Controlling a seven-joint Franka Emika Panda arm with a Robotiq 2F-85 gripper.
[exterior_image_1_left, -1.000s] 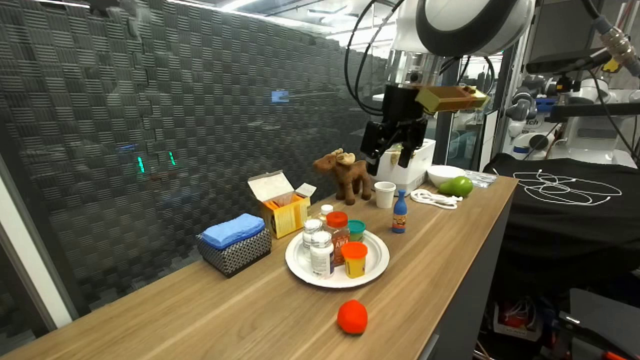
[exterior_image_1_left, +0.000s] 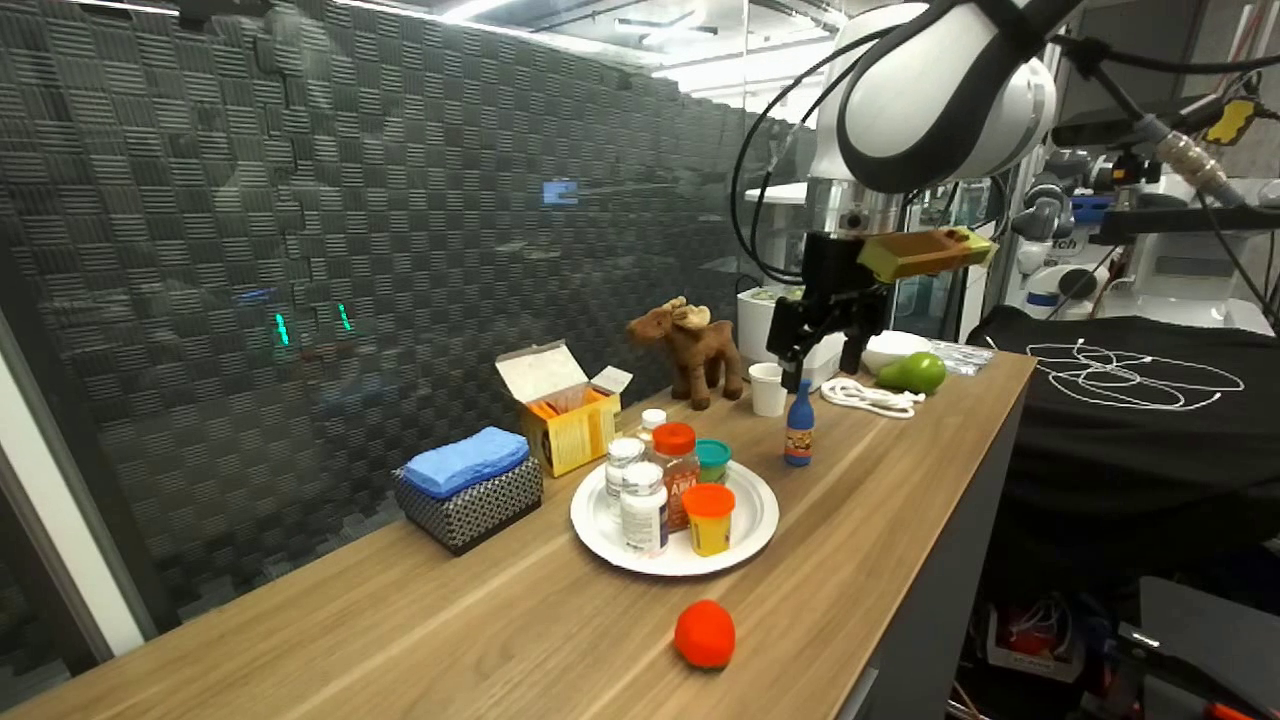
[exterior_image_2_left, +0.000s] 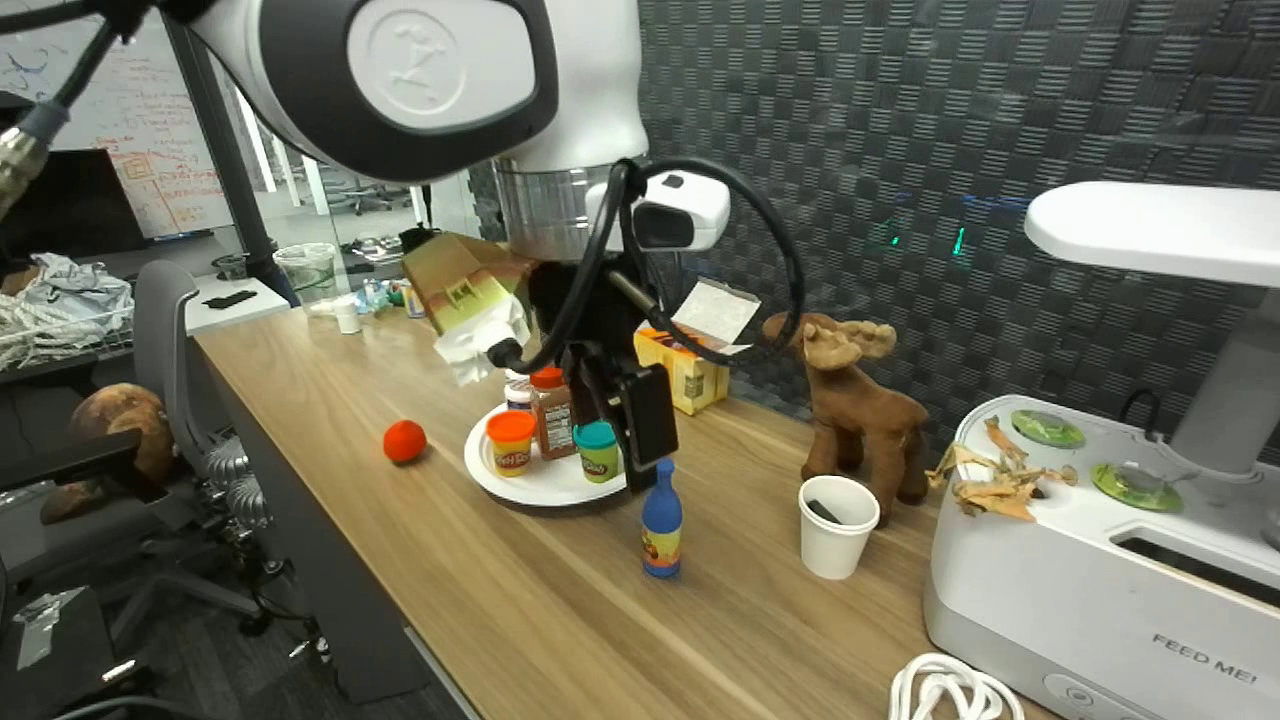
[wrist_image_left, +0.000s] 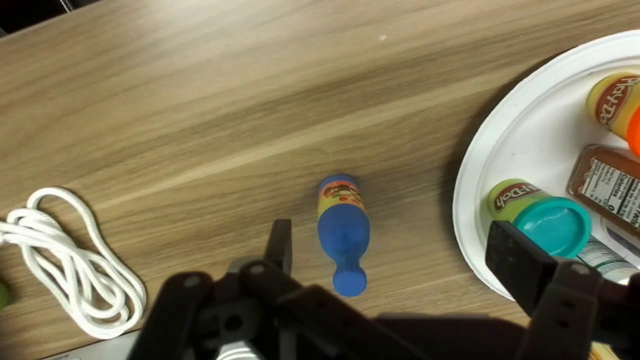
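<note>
A small blue bottle (wrist_image_left: 344, 231) with a yellow and red label stands upright on the wooden counter, beside the white plate. My gripper is open above the counter, its fingers (wrist_image_left: 279, 246) spread wide, and in the wrist view the bottle shows between them, nearer the left one. Exterior view 1 has the gripper (exterior_image_1_left: 822, 360) over the blue bottle (exterior_image_1_left: 799, 428), close to its neck. In exterior view 2 a black finger overlaps the bottle's top (exterior_image_2_left: 662, 528); whether they touch cannot be told. Nothing is held.
The white plate (exterior_image_1_left: 588, 528) carries several jars and tubs. A paper cup (exterior_image_2_left: 837, 528), plush moose (exterior_image_2_left: 858, 414) and white cord (wrist_image_left: 78, 264) lie near the bottle. A red ball (exterior_image_1_left: 704, 634) sits before the plate. The white planter (exterior_image_2_left: 1080, 600) stands behind; the counter's front strip is clear.
My gripper has come down and shifted right in exterior view 1, now close to the bottle's top. The bottle and the other objects have stayed in place.
</note>
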